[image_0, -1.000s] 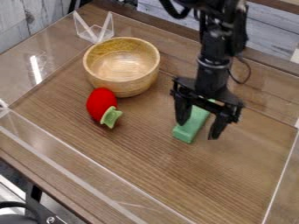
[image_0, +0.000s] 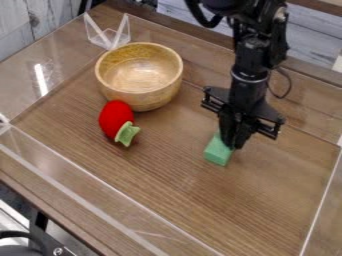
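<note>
The black gripper (image_0: 235, 130) is at the centre right of the camera view, down over a green block (image_0: 218, 151) on the wooden table (image_0: 160, 200). Its fingers cover the upper part of the block, so whether they are open or closed on it is hidden.
A large tan bowl (image_0: 139, 75) sits at the upper left, with a red strawberry-like object (image_0: 116, 120) with green leaves below it. A clear plastic object (image_0: 107, 30) stands behind the bowl. The front of the table is clear.
The gripper's fingers have drawn inward from a wide spread to a narrower shape over the green block, covering more of it.
</note>
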